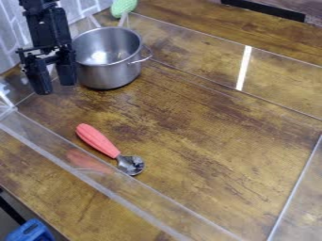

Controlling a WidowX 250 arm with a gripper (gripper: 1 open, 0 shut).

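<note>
The black gripper (53, 73) hangs at the upper left, just left of a steel pot (111, 68) that has handles at its sides. Its fingers point down; whether they are apart or closed on anything is hard to tell. Lower down, a tool with a red handle (97, 139) and a metal head (131, 165) lies on the wooden surface.
Clear plastic panels border the wooden surface (208, 141), whose middle and right are free. A green object (124, 7) stands behind the pot, and something blue (30, 232) is at the bottom left corner.
</note>
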